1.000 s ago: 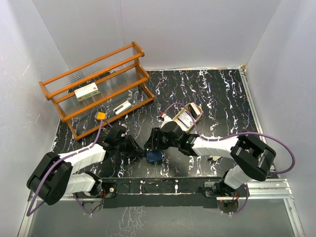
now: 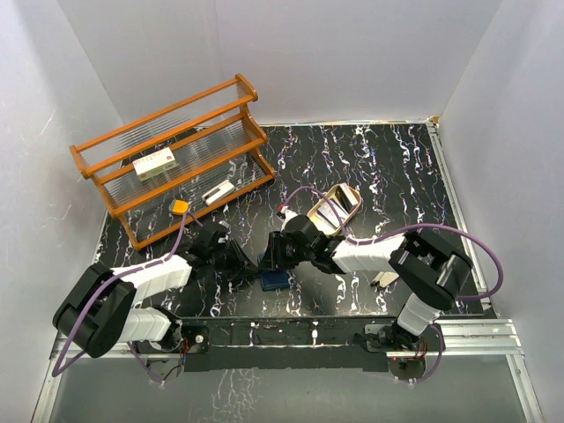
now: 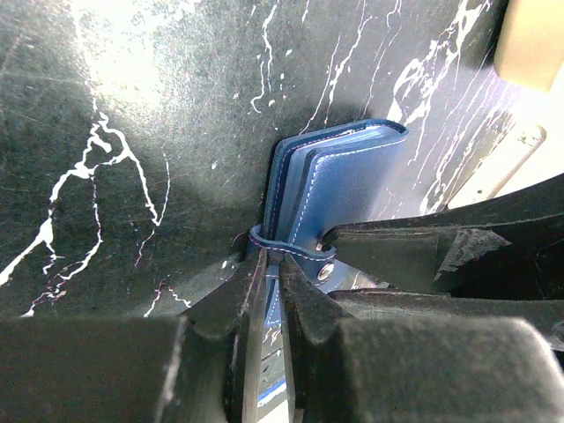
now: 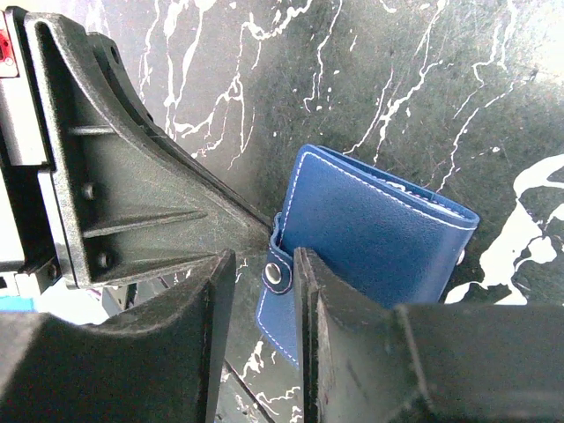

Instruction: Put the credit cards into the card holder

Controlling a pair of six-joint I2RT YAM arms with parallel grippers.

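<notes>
The dark blue card holder (image 2: 274, 280) lies on the marble table between both grippers; in the left wrist view its folded body (image 3: 348, 176) has a snap strap, and in the right wrist view it (image 4: 370, 229) shows the snap. My left gripper is shut, its tips at the strap. My right gripper is part open at the strap and snap, fingers either side of it; whether it grips is unclear. In the top view the left gripper (image 2: 249, 267) and right gripper (image 2: 274, 256) nearly meet.
A tan tray (image 2: 317, 219) with cards and other flat items stands behind the right arm. A wooden rack (image 2: 176, 183) with boxes fills the back left. Pale items (image 2: 384, 278) lie at the right, and the back right is clear.
The right arm's elbow has shifted left since a second ago, its gripper moving only slightly at the holder. The left arm is nearly unchanged.
</notes>
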